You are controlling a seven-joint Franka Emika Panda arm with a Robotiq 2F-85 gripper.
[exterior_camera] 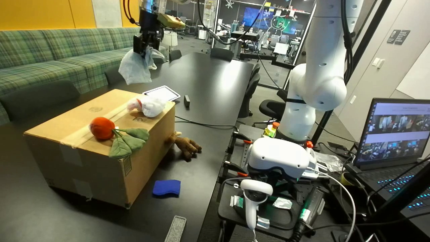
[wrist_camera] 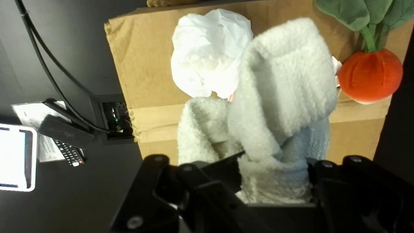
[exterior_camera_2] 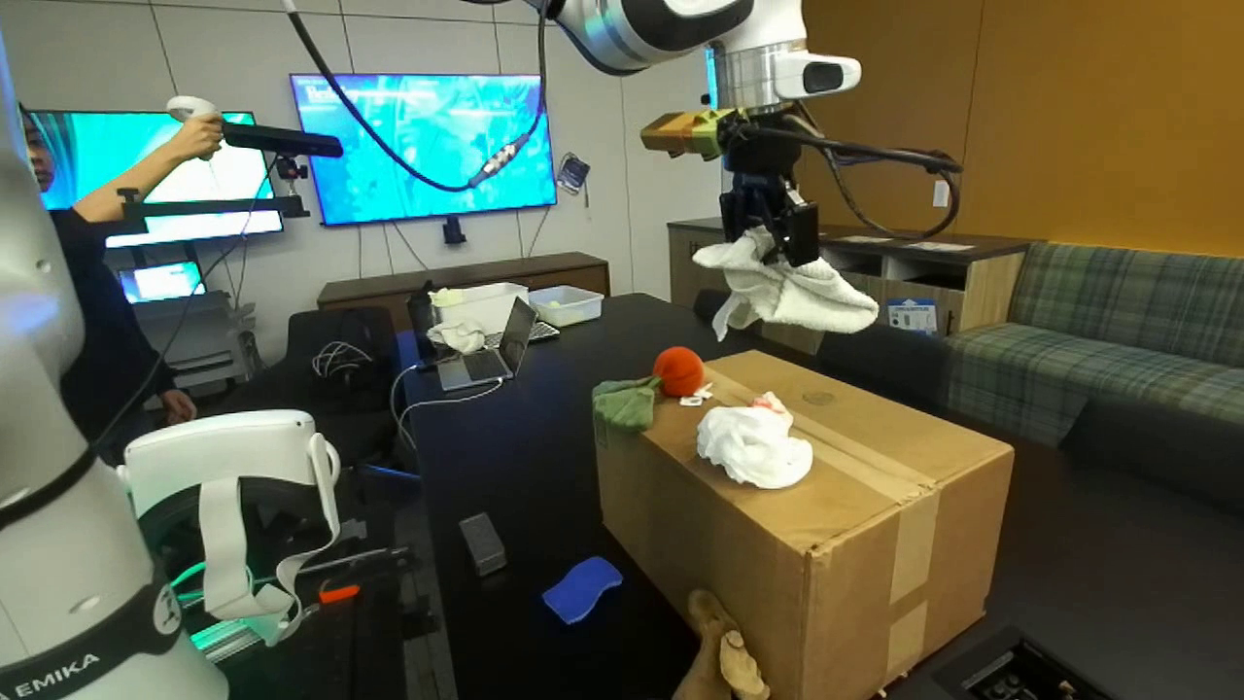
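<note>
A white cloth [exterior_camera_2: 783, 288] hangs crumpled from my gripper [exterior_camera_2: 772, 233], which is shut on it. In the wrist view the cloth [wrist_camera: 287, 85] bulges up between the dark fingers and hides part of the box top. Beneath it stands a closed cardboard box [exterior_camera_2: 700, 513], the cloth clear of its top. On that box lie a white plastic bag bundle [exterior_camera_2: 755, 445] with a bit of red and a plush red-orange vegetable [exterior_camera_2: 678, 371] with green leaves.
A blue cloth-like piece [exterior_camera: 167, 188], a grey block [exterior_camera_2: 481, 543] and a brown plush [exterior_camera: 186, 146] lie on the table beside the box. A tablet [exterior_camera: 162, 93] rests behind it. Further back the table [exterior_camera: 201, 72] is largely bare.
</note>
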